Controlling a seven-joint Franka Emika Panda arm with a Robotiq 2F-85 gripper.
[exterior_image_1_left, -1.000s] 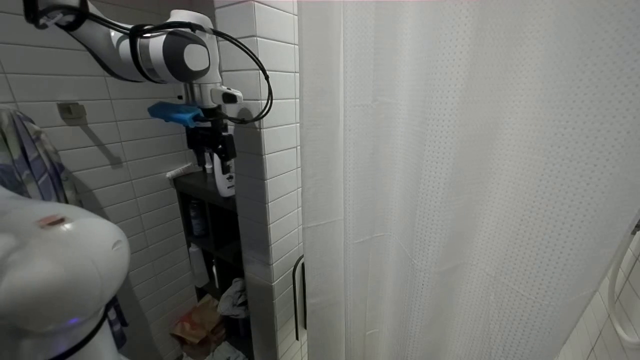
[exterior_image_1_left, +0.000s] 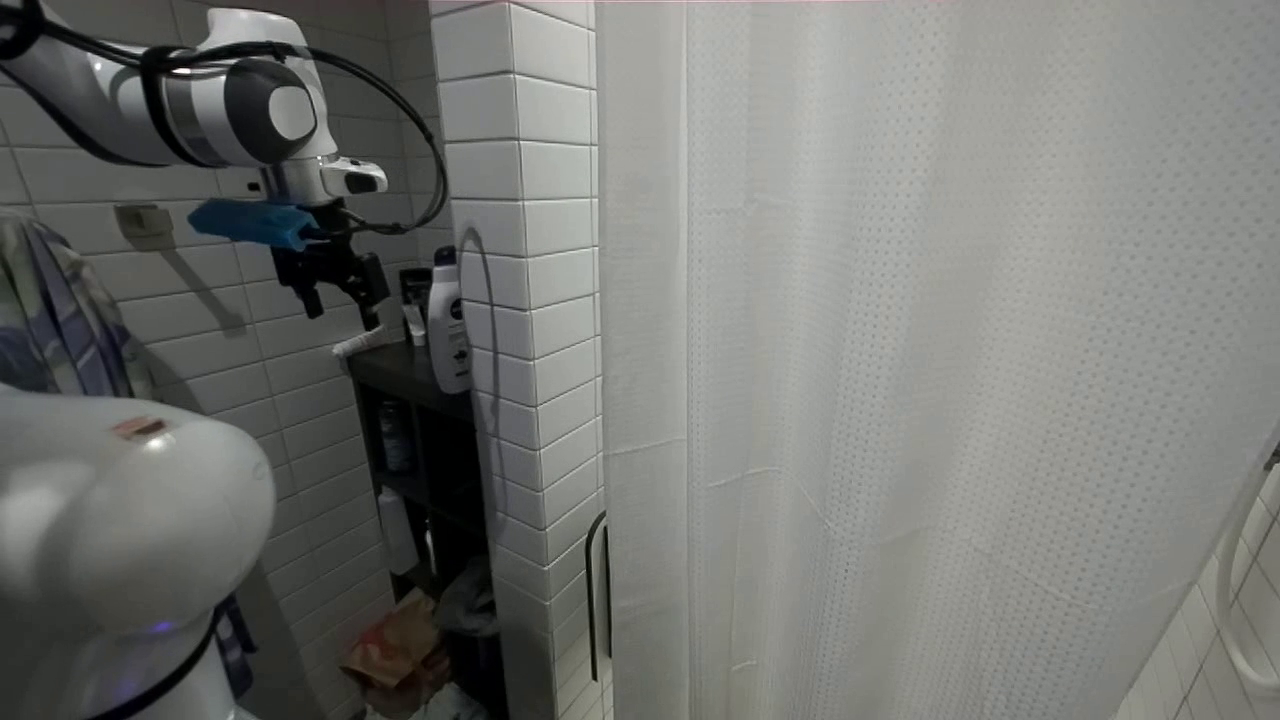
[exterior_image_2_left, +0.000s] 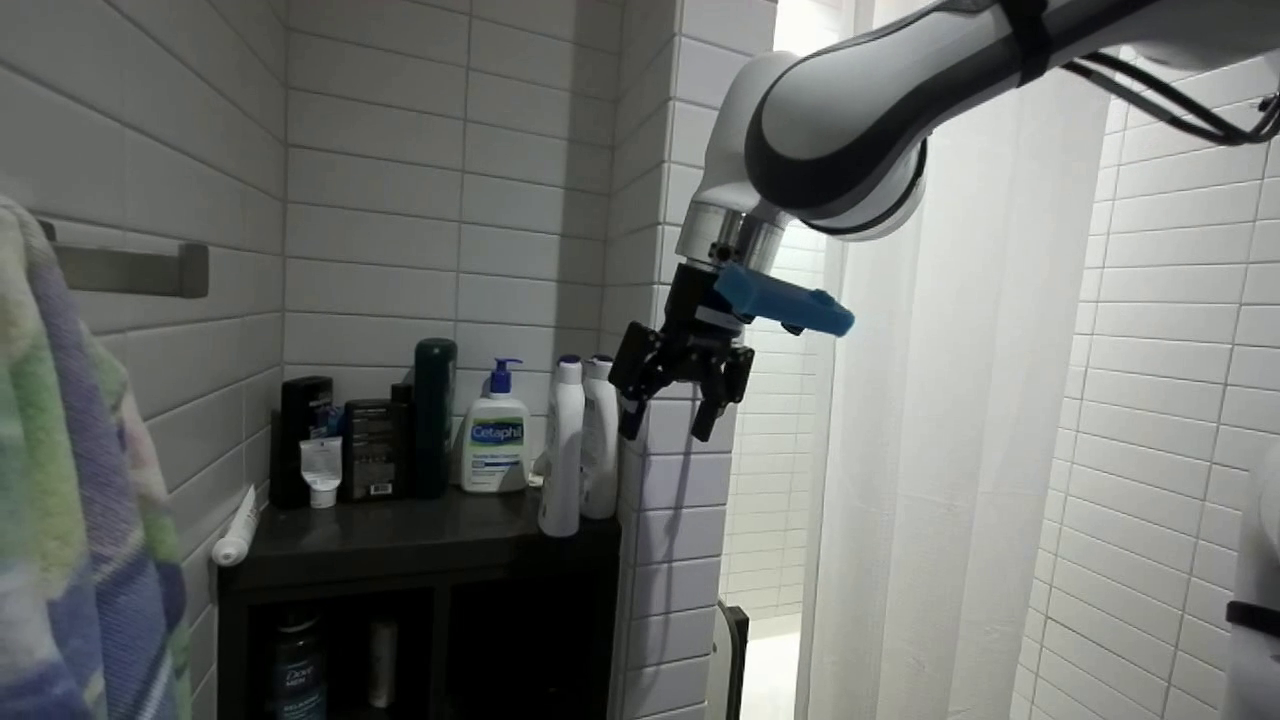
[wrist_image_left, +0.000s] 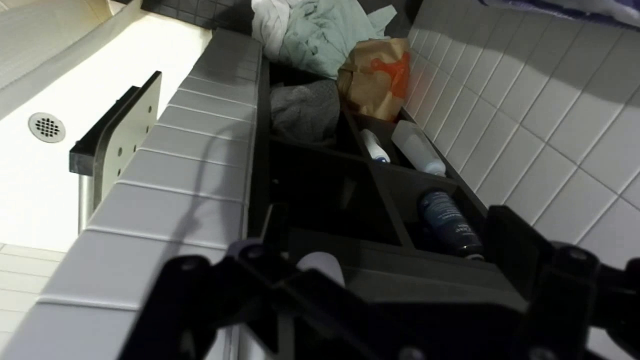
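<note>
My gripper (exterior_image_2_left: 666, 434) hangs in the air with its fingers apart and nothing between them. In exterior view 2 it appears in front of the tiled pillar, right of two white bottles (exterior_image_2_left: 561, 450) standing at the shelf's right end. Other items on the black shelf top (exterior_image_2_left: 396, 528) are a Cetaphil pump bottle (exterior_image_2_left: 495, 444), a tall dark green bottle (exterior_image_2_left: 433, 414), dark boxes (exterior_image_2_left: 375, 450) and a small white tube (exterior_image_2_left: 321, 468). Another white tube (exterior_image_2_left: 236, 532) leans at the left edge. In the wrist view the black fingers (wrist_image_left: 513, 249) spread wide above the shelf unit.
The white tiled pillar (exterior_image_1_left: 528, 336) stands between the shelf and the white shower curtain (exterior_image_1_left: 936, 360). A towel (exterior_image_2_left: 78, 480) hangs at the left wall. Lower compartments hold a dark Dove bottle (wrist_image_left: 450, 225) and a paper bag (wrist_image_left: 378, 78).
In exterior view 1 the arm has swung left, away from the pillar. The gripper no longer covers the white bottle, whose upper part now shows standing on the shelf.
</note>
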